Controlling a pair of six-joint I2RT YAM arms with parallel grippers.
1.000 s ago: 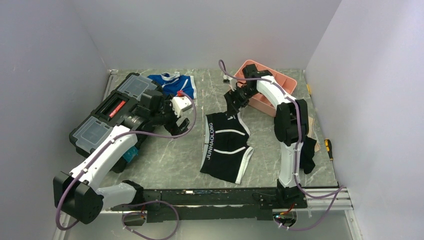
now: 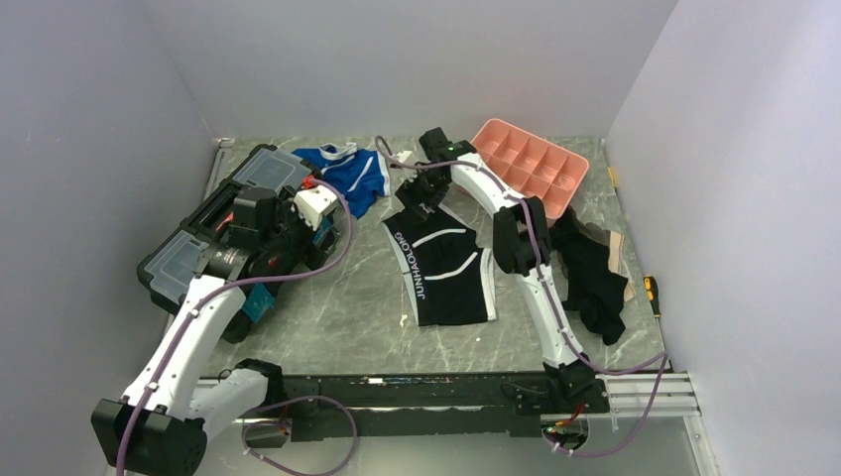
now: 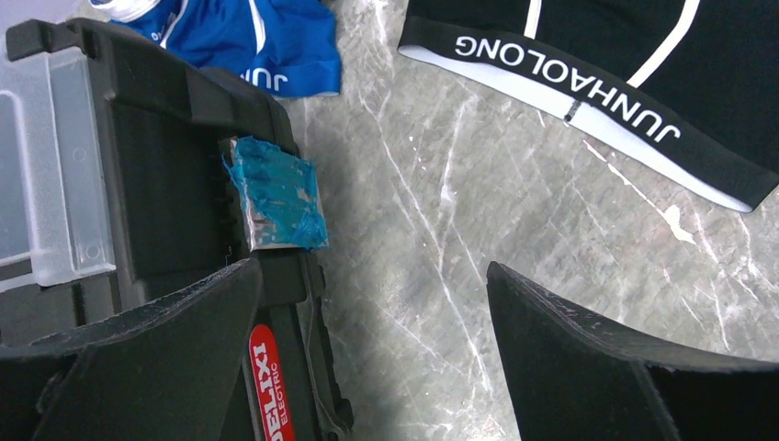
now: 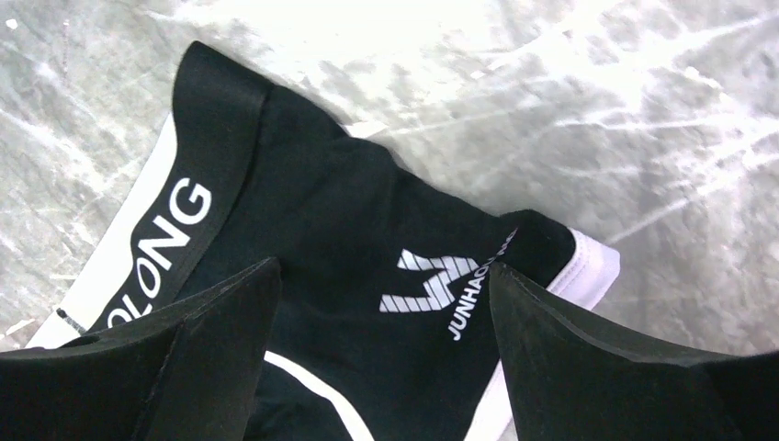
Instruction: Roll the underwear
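Observation:
The black underwear lies flat on the table with its lettered waistband along the left and white trim at the leg hems. In the right wrist view its cloth fills the space under and between the fingers, its far corner bunched up slightly. My right gripper is over the far end of the underwear, its fingers apart; contact with the cloth cannot be made out. My left gripper stands open beside the toolbox, to the left of the underwear, with only toolbox edge and bare table seen between its fingers.
A black toolbox takes up the left side. Blue underwear lies at the back. A pink divided box stands back right, and dark clothes lie at the right. Table in front of the toolbox is clear.
The underwear has shifted and turned, its far end moving left and its front end toward the back. My right gripper moved left with its far end. My left arm drew back left toward the toolbox.

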